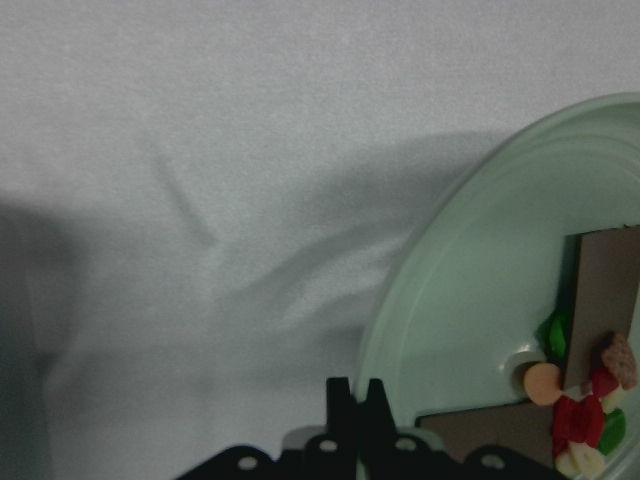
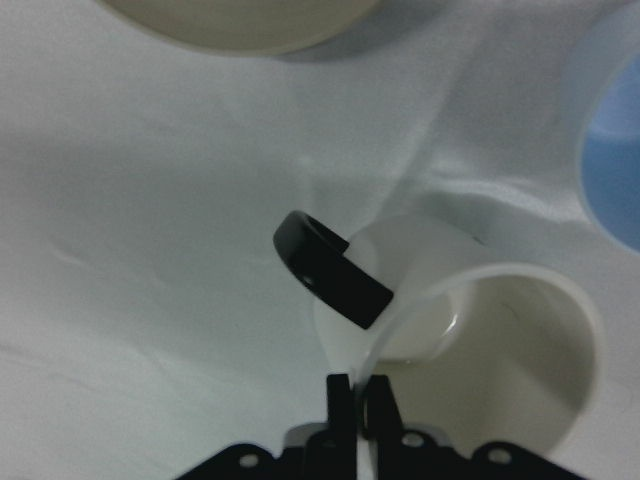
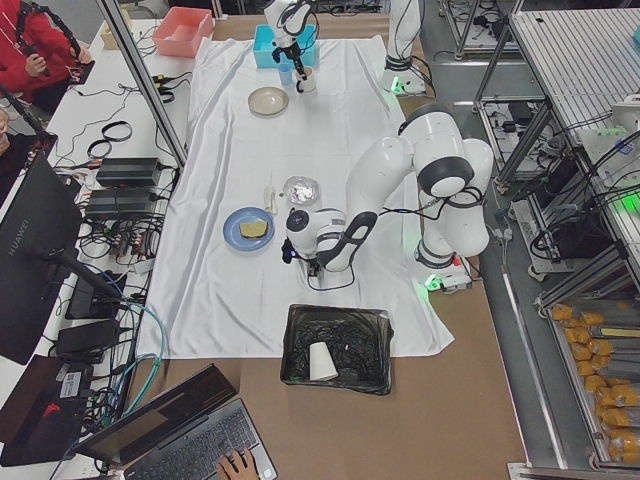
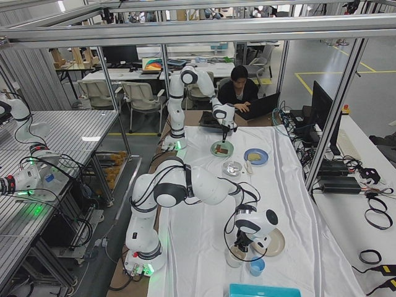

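My left gripper is shut at the rim of a green plate (image 1: 470,260) holding brown slabs (image 1: 600,290) and red, green and pale food pieces; the plate's rim runs behind the fingertips, and whether it is between them is unclear. My right gripper is shut on the rim of a white cup (image 2: 490,370) with a black handle. A blue cup (image 2: 610,150) stands beside it, and a beige plate (image 2: 240,20) lies nearby.
A blue plate (image 3: 235,238) with a yellow piece, a clear dish (image 3: 301,188) and a black-lined bin (image 3: 365,350) are around the left arm. A cyan bin (image 3: 264,40) stands at the far end. The cloth's middle is mostly clear.
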